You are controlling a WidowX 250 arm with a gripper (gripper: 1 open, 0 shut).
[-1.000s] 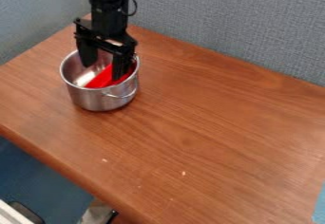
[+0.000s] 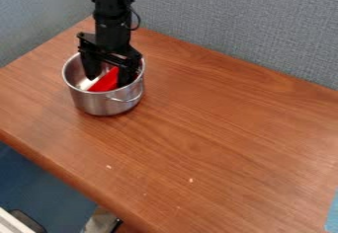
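Observation:
A steel pot (image 2: 106, 102) with a wire handle stands on the wooden table (image 2: 224, 138) at the left. Inside it lies a red object (image 2: 105, 79), with something pale beside it, too small to tell. My black gripper (image 2: 109, 71) reaches down into the pot over the red object, its fingers open around or beside it; the fingertips are partly hidden in the pot.
The table is clear to the right of and in front of the pot. Grey walls stand behind and at the left. The table's left front edge runs diagonally below the pot, with the floor beyond.
My gripper has moved slightly down in the pot, covering part of the red object. The pot stands in about the same place.

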